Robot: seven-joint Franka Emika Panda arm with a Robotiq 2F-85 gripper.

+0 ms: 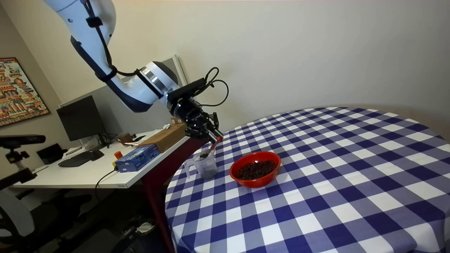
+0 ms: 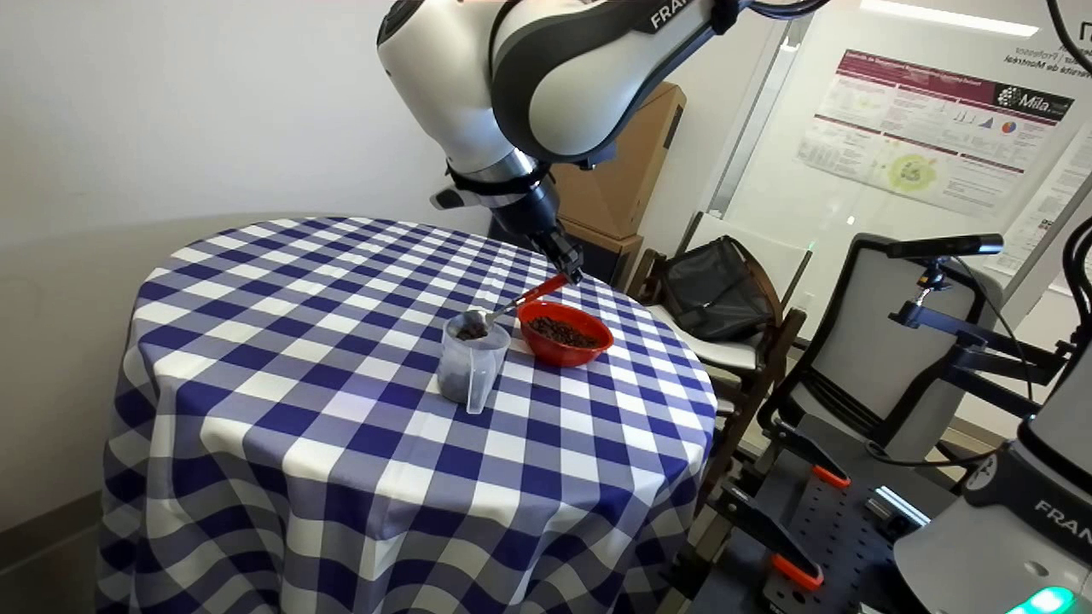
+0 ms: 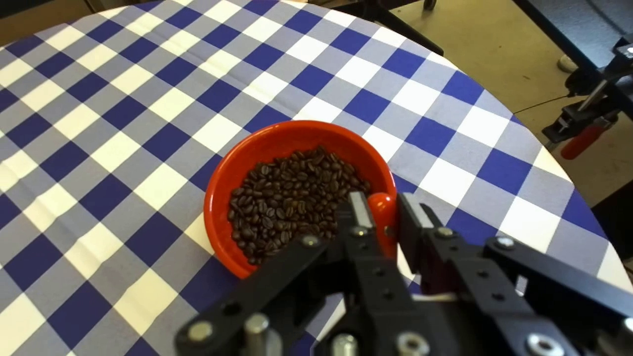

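My gripper is shut on the red handle of a spoon. In exterior view 2 the spoon slants down from my fingers, its metal end at the mouth of a clear measuring jug. Dark beans show at that end, but whether they lie in the spoon or in the jug I cannot tell. Beside the jug sits a red bowl, partly filled with dark coffee beans. The wrist view has the bowl behind my fingers; the spoon's far end and the jug are hidden there.
A blue-and-white checked cloth covers the round table, with wide free room beyond the bowl. A white desk carrying a blue box stands close to the table in exterior view 1. Boxes and chairs stand behind the table.
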